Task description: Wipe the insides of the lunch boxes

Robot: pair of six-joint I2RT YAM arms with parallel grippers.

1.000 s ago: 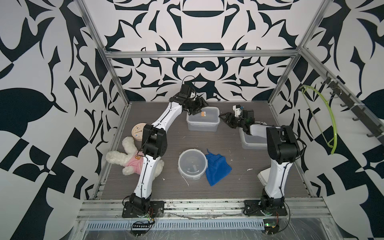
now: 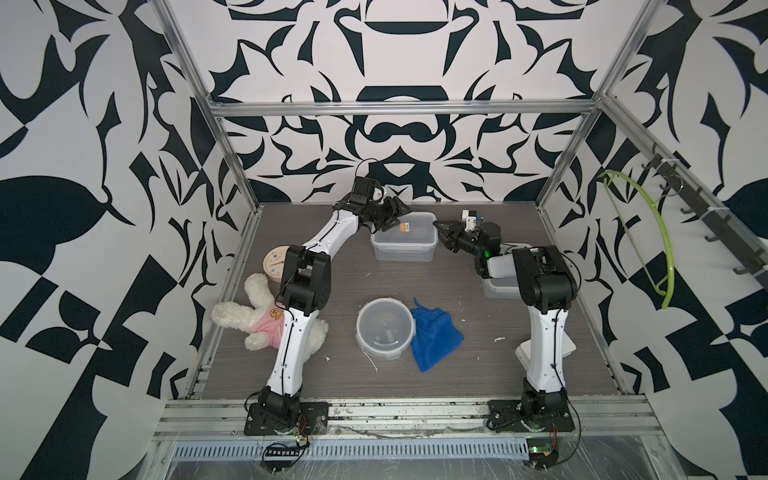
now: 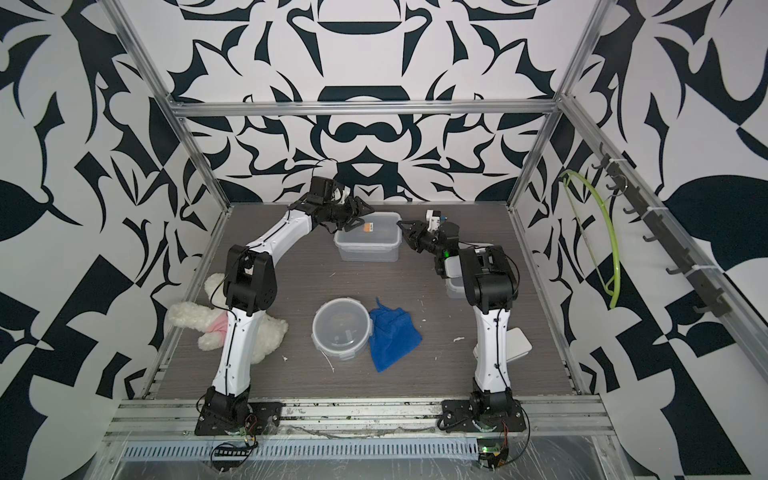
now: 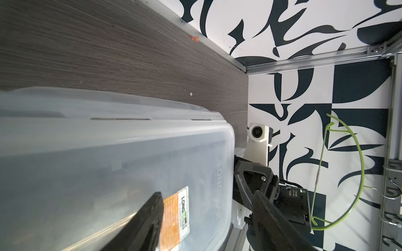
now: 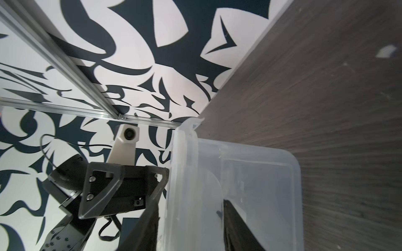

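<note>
A lidded clear rectangular box [image 2: 404,248] with an orange label stands at the back centre. My left gripper is open over its lid, beside the label. My right gripper is at the box's right end, part open, its fingers either side of the lid's edge; whether they touch it is unclear. A round clear container [image 2: 385,324] stands at the front centre with a blue cloth [image 2: 436,340] beside it. Another rectangular box [image 2: 504,289] is at the right, partly hidden by my right arm.
A plush toy [image 2: 256,316] and a round tan object [image 2: 276,260] lie at the left. A white object [image 3: 512,344] lies at the front right. The table [image 2: 400,280] between the back box and the round container is almost clear.
My right arm has moved left toward the back box's end. My left gripper has shifted slightly left over the box, which sits slightly further left.
</note>
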